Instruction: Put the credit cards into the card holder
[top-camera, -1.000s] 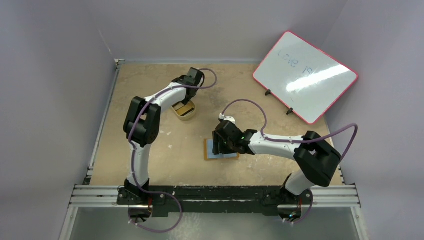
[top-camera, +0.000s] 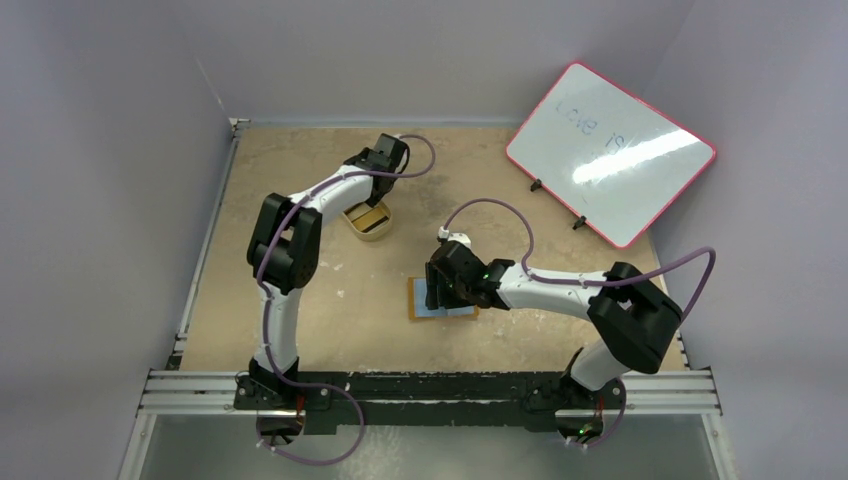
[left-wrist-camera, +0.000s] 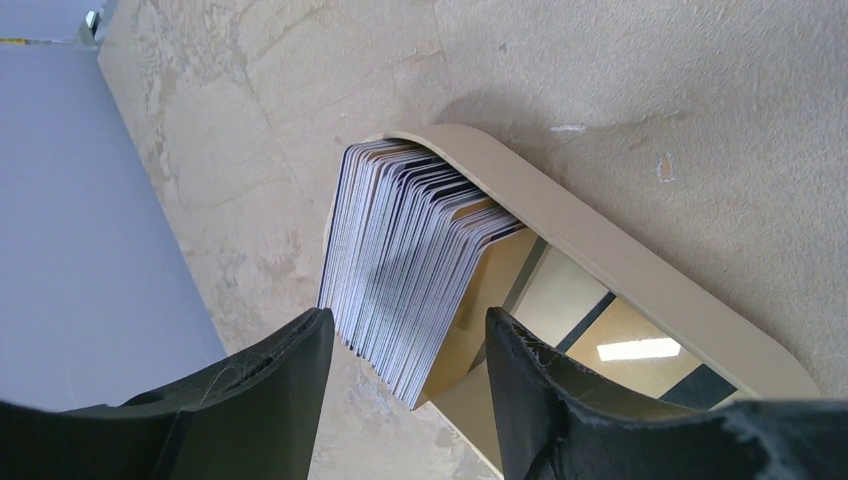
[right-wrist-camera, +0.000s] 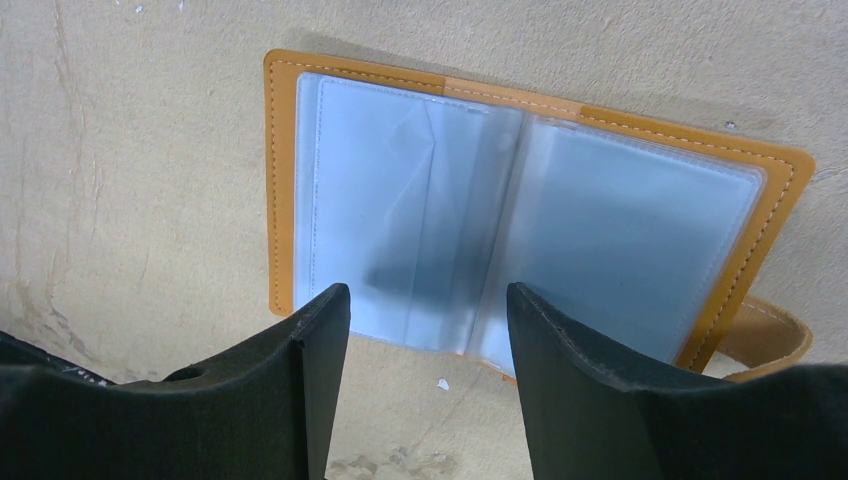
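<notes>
A thick row of credit cards (left-wrist-camera: 405, 265) leans on edge at one end of a beige box (left-wrist-camera: 620, 265); part of the box's striped floor shows bare. My left gripper is open above the row, its fingers apart and nothing held between them. Spread flat on the table, the card holder (right-wrist-camera: 400, 210) has a tan stitched border and two clear bluish pocket sides with a fold between. Over its near edge my right gripper stands open and empty. From above, the right arm covers much of the holder (top-camera: 420, 298).
A whiteboard (top-camera: 610, 150) with a pink-red frame and handwriting occupies the back right. Grey walls (top-camera: 420, 60) enclose the back and sides. Bare table (top-camera: 340, 310) lies between the box and the holder.
</notes>
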